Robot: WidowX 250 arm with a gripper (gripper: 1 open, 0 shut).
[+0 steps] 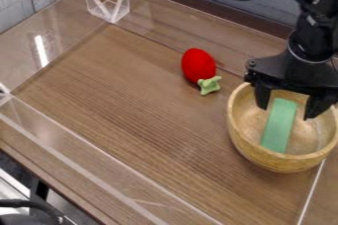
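My black gripper (291,91) hangs at the right over the back rim of a yellow bowl (258,158), its fingers open. Inside the bowl lies a long light-green object (278,125). Left of the bowl, a red oval object (197,64) rests on the wooden table with a small pale-green item (209,85) just below it.
The wooden table (106,111) is largely clear on the left and front. A clear plastic or wire holder (106,4) stands at the back left near the table's edge. Dark cables or parts show at the bottom left corner.
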